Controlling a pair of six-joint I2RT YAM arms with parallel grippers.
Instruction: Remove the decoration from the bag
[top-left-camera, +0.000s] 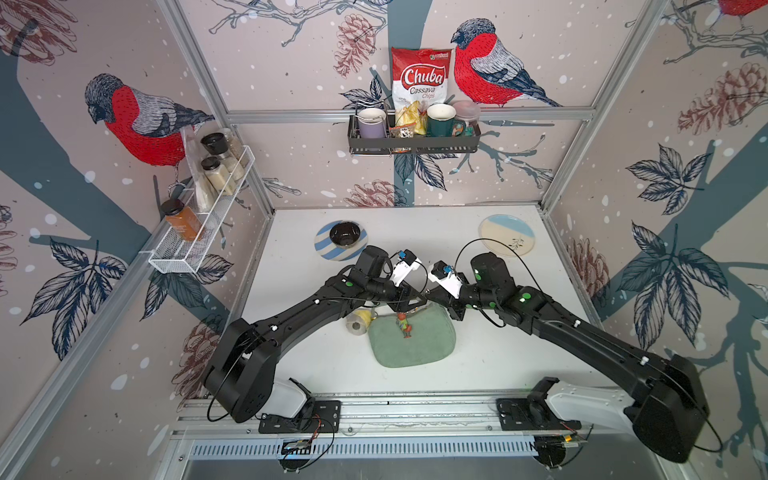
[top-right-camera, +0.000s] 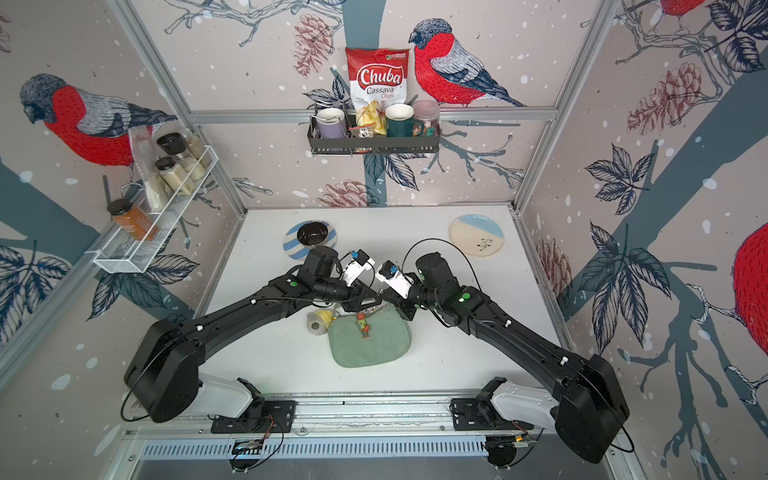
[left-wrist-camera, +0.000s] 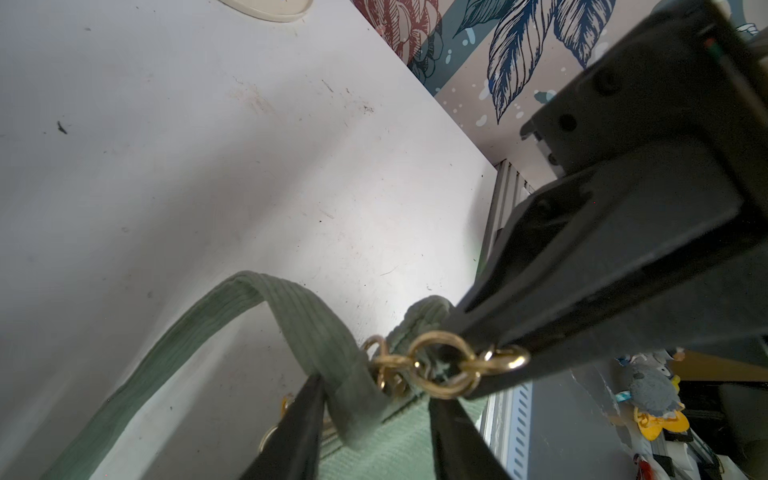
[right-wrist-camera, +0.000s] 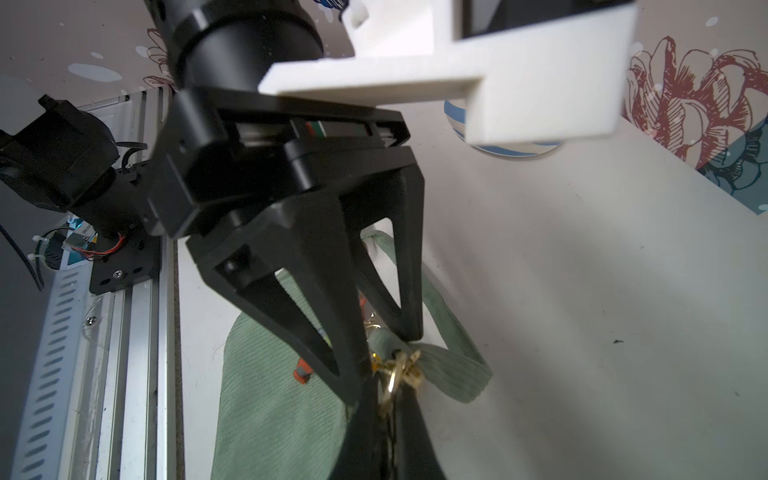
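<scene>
The green bag (top-left-camera: 412, 348) lies mid-table, a red-and-orange figure decoration (top-left-camera: 405, 324) on it. Both grippers meet above its strap end. My left gripper (top-left-camera: 400, 300) is open; in the left wrist view its fingertips sit around the green strap (left-wrist-camera: 200, 328) and gold rings (left-wrist-camera: 440, 344). My right gripper (top-left-camera: 432, 296) is shut at the gold hardware; in the right wrist view gold metal (right-wrist-camera: 396, 372) shows at its fingertips, though whether it is gripped is unclear. The decoration is largely hidden in both wrist views.
A blue-striped plate (top-left-camera: 328, 248) with a dark bowl (top-left-camera: 345, 233) and a beige plate (top-left-camera: 506, 240) stand at the back. A yellow roll (top-left-camera: 358, 322) lies left of the bag. The right table area is clear.
</scene>
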